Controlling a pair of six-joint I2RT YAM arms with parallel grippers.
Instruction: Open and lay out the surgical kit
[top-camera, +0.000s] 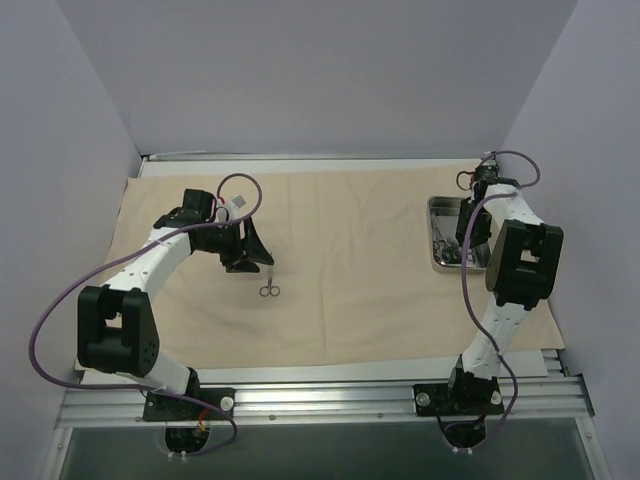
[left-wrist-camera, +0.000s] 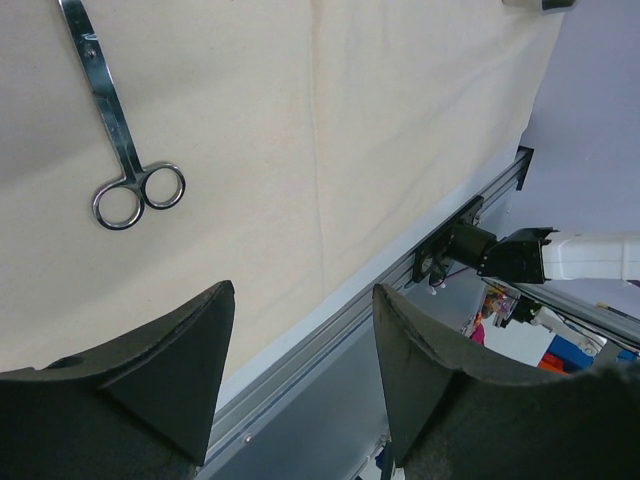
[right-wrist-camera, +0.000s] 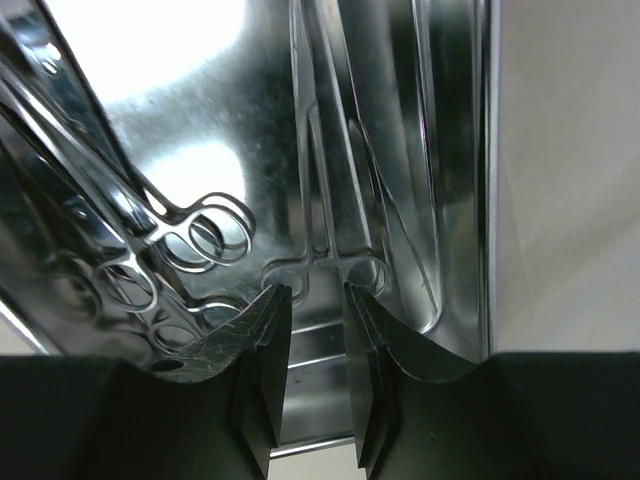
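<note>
A scissor-like instrument with ring handles (top-camera: 269, 280) lies alone on the beige cloth, its shank (left-wrist-camera: 107, 95) large in the left wrist view. Close over its upper end in the top view, my left gripper is open and empty. At the right, my right gripper stands open above the metal tray (top-camera: 431, 225). Its fingertips appear near the ring handles of a slim clamp (right-wrist-camera: 304, 140), whose rings they partly cover. To the left in the tray, several ring-handled instruments (right-wrist-camera: 165, 225) overlap; thin rods (right-wrist-camera: 424, 150) lie along the right wall.
Bare cloth (top-camera: 370, 270) spreads between the two arms. The tray's rim (right-wrist-camera: 488, 200) rises close to the right of the instruments. Grey walls (top-camera: 300, 80) bound the back and sides. A purple cable (top-camera: 465, 260) hangs along the right arm.
</note>
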